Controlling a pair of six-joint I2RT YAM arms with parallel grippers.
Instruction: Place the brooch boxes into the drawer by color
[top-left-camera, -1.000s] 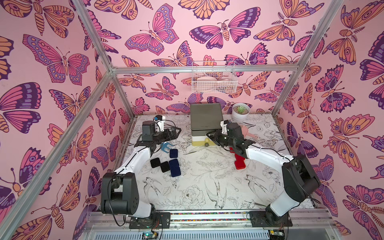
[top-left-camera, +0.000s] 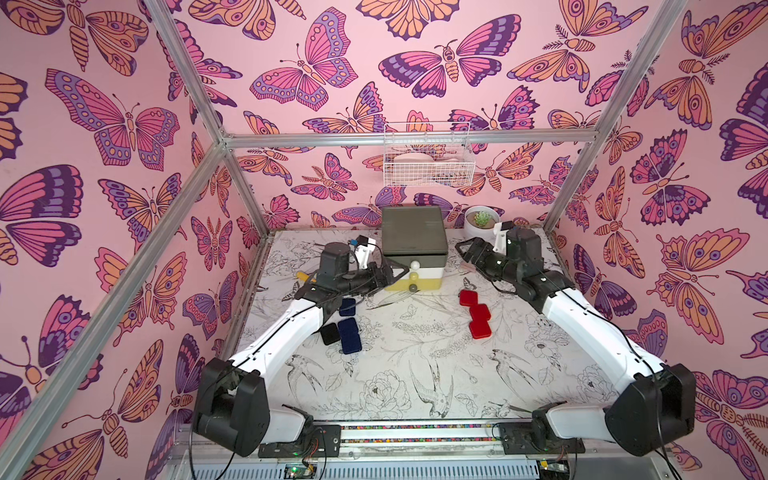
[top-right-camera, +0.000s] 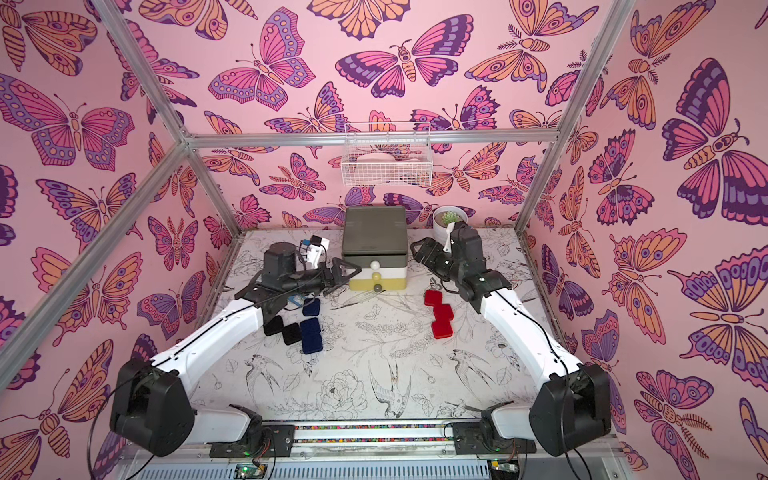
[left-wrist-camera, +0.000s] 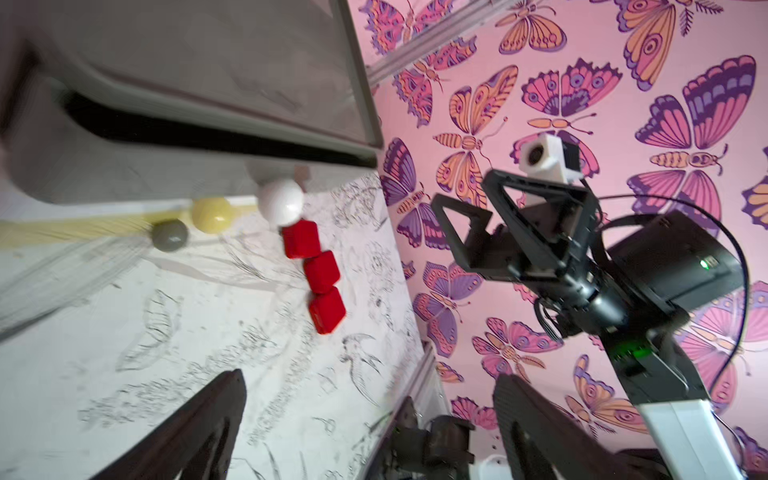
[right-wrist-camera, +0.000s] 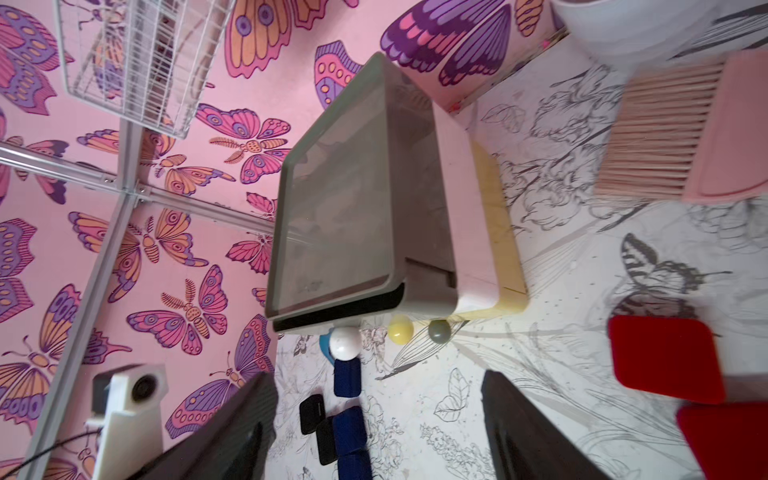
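Observation:
A drawer unit (top-left-camera: 413, 228) with olive, white and yellow tiers and round knobs stands at the back centre. Red boxes (top-left-camera: 479, 328) lie right of centre, dark blue boxes (top-left-camera: 349, 336) and black boxes (top-right-camera: 291, 333) at the left. My left gripper (top-left-camera: 397, 273) is open, empty, at the unit's front left; its wrist view shows the top tier (left-wrist-camera: 192, 176) close by. My right gripper (top-right-camera: 420, 248) is raised right of the unit, its fingers apart with nothing seen between them.
A potted plant (top-right-camera: 449, 216) stands at the back right, beside a pink brush (right-wrist-camera: 720, 128). A wire basket (top-left-camera: 428, 172) hangs on the back wall. The front middle of the table is clear.
My left gripper has moved right toward the unit's front. My right gripper has moved up and to the right, away from the front knobs. The boxes lie as before.

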